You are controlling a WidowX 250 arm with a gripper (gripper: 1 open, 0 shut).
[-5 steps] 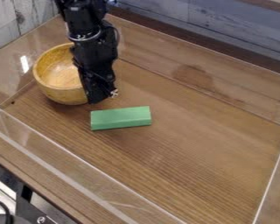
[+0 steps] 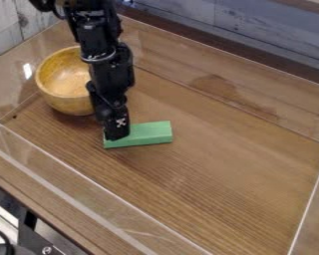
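A black gripper (image 2: 115, 122) hangs down from the top of the camera view, its fingertips low over the left end of a green block (image 2: 147, 133) lying flat on the wooden table. The fingers look open, though the near parts of the gripper partly hide the gap. Behind the gripper, to its left, sits a round yellow-orange bowl (image 2: 61, 80), its right side hidden by the arm.
The wooden table (image 2: 229, 169) is clear to the right and in front of the block. A pale wall (image 2: 242, 30) runs along the back, with more edging at the left. A black cable lies at the bottom left corner.
The gripper has moved down and toward the camera, from beside the bowl to over the left end of the green block. The bowl and block look unmoved.
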